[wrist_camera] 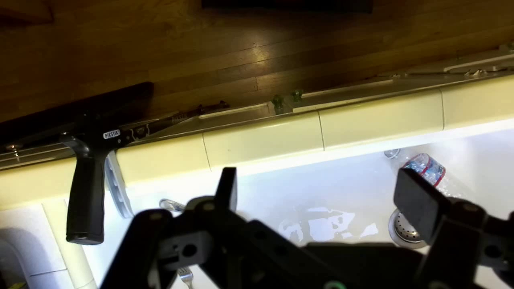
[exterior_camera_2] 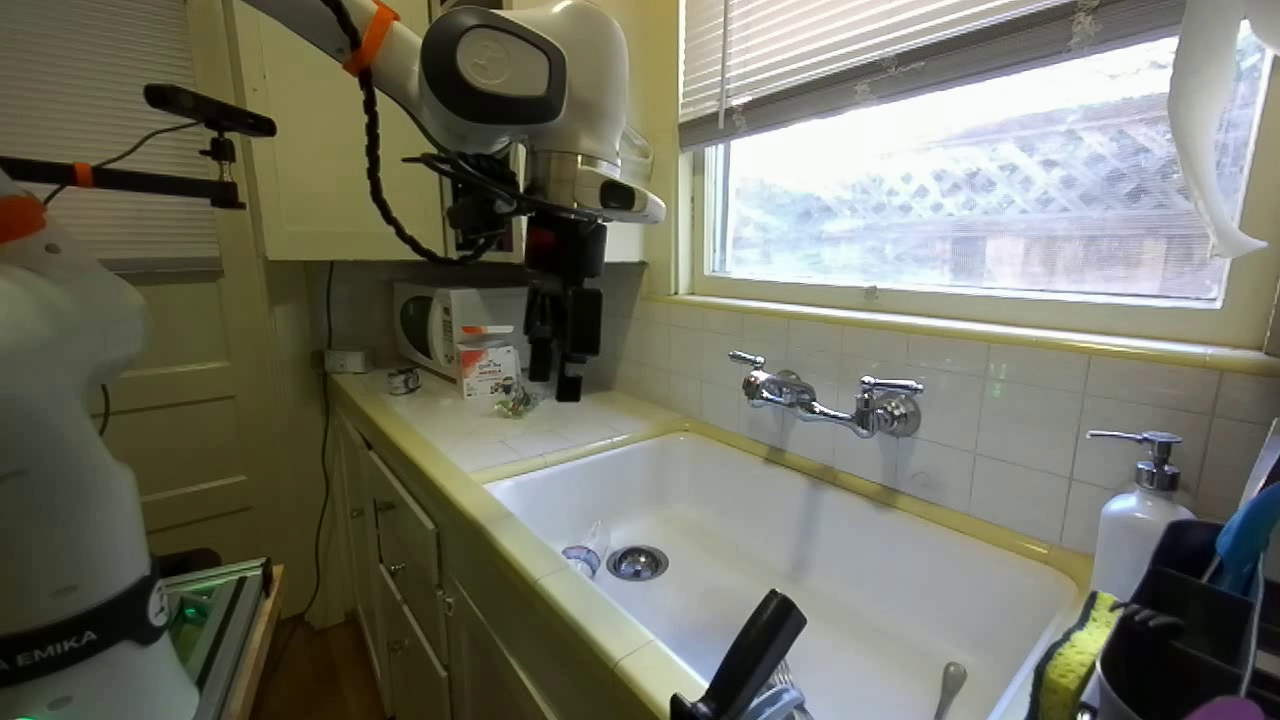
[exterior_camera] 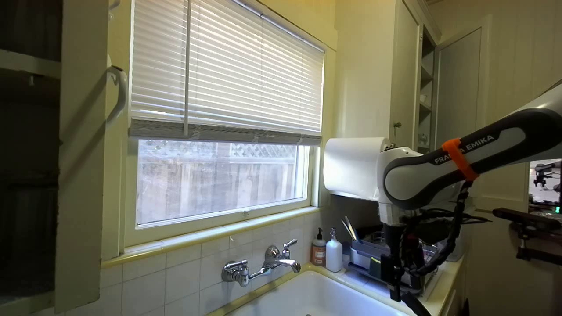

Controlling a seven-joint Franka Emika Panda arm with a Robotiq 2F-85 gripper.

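In the wrist view my gripper stands open, its fingers [wrist_camera: 419, 200] wide apart and nothing between them. Beneath it is the white sink [wrist_camera: 308, 180]. A crumpled clear plastic bottle [wrist_camera: 426, 168] with a blue and red label lies in the sink close to the drain [wrist_camera: 404, 228]. A black-handled tool [wrist_camera: 86, 202] rests across the yellow front edge at the left. Partly covered by the gripper is a fork [wrist_camera: 185, 275]. In the second exterior view the gripper [exterior_camera_2: 554, 378] hangs fingers down, above the sink's height.
The faucet [exterior_camera_2: 828, 408] juts from the tiled wall. A spoon [exterior_camera_2: 950, 686] lies in the sink's near end. White soap bottle [exterior_camera_2: 1140, 528], yellow sponge [exterior_camera_2: 1071, 660] and dish rack [exterior_camera: 369, 255] crowd one side; a microwave [exterior_camera_2: 438, 324] and small box [exterior_camera_2: 488, 370] stand on the far counter.
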